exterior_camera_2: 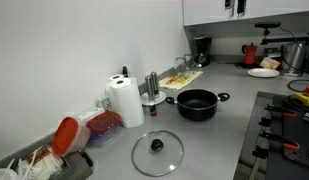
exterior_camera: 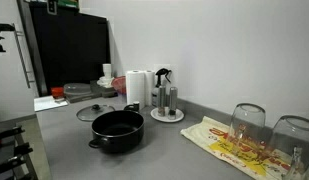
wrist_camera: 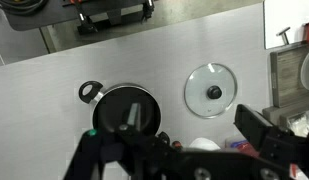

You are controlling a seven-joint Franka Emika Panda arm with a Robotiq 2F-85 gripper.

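A black two-handled pot (exterior_camera: 117, 130) stands uncovered and empty on the grey counter. In the wrist view the pot (wrist_camera: 119, 97) is seen from above, partly covered by a finger. Its likely lid, a clear glass disc with a black knob (exterior_camera_2: 157, 155), lies flat on the counter apart from the pot. From above, the lid (wrist_camera: 210, 90) is right of the pot. High over the counter, my gripper is open, its fingers spread wide at the bottom of the wrist view. Nothing is held between them; the pot and lid show on the counter far below.
Paper towel rolls (exterior_camera_2: 126, 102) and bottles on a white plate (exterior_camera: 167, 115) line the wall. Upturned glass jars (exterior_camera: 247, 120) stand on a patterned cloth (exterior_camera: 219, 139). A red bowl (exterior_camera_2: 69, 134) and dish rack are beyond the lid. The front counter is clear.
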